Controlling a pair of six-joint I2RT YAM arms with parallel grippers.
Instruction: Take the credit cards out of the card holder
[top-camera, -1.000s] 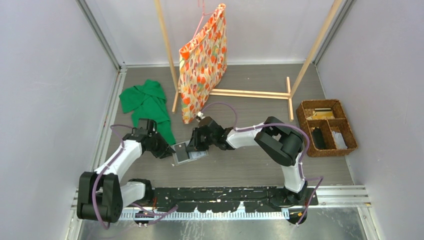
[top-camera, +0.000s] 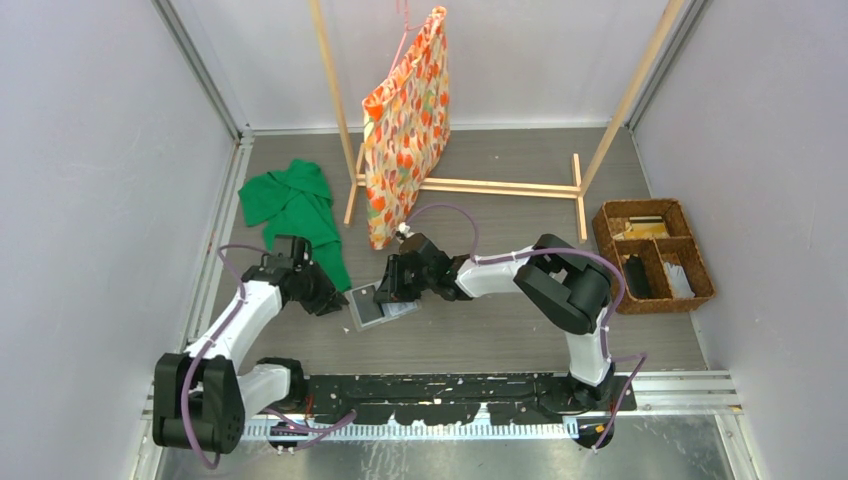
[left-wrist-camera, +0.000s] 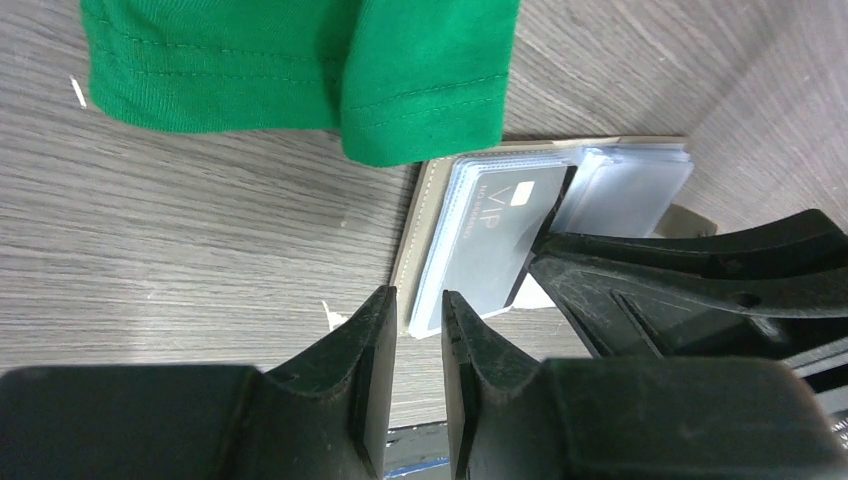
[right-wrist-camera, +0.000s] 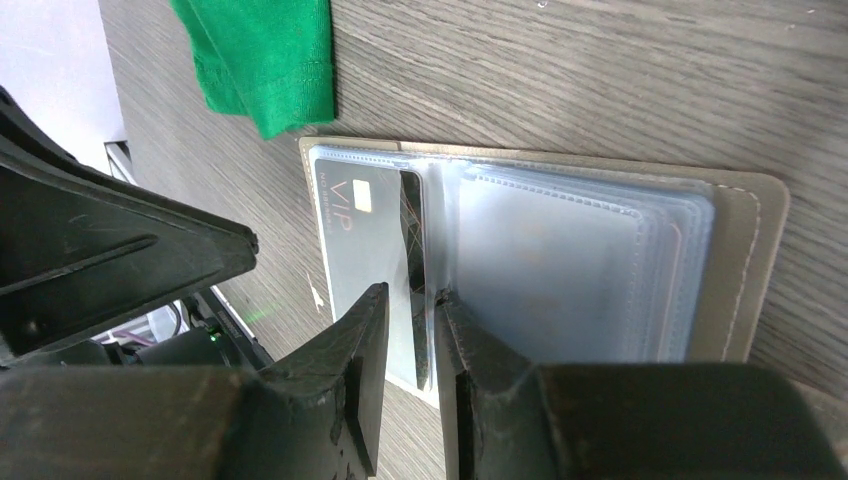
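The open card holder (top-camera: 368, 318) lies on the grey table between the two grippers, with clear sleeves and a beige border. A grey card marked VIP (left-wrist-camera: 508, 215) lies in its left-hand sleeve; a darker strip (right-wrist-camera: 415, 265) shows along the card's inner edge. At the holder's left edge is my left gripper, its fingers close together; the holder's border appears in the narrow gap, but a grip on it cannot be made out. My right gripper is part open over the holder's middle, its tips at the card's inner edge. The right-hand clear sleeve (right-wrist-camera: 550, 260) looks pale.
A green cloth (top-camera: 300, 215) lies close behind the holder. A patterned fabric bag (top-camera: 408, 130) hangs from a wooden frame (top-camera: 500, 187) at the back. At far right stands a wicker basket (top-camera: 655, 306) with compartments. The table's centre right is bare.
The holder has slid very slightly right. My left gripper rose a little; the right gripper stays almost in place. The hanging bag has swung slightly.
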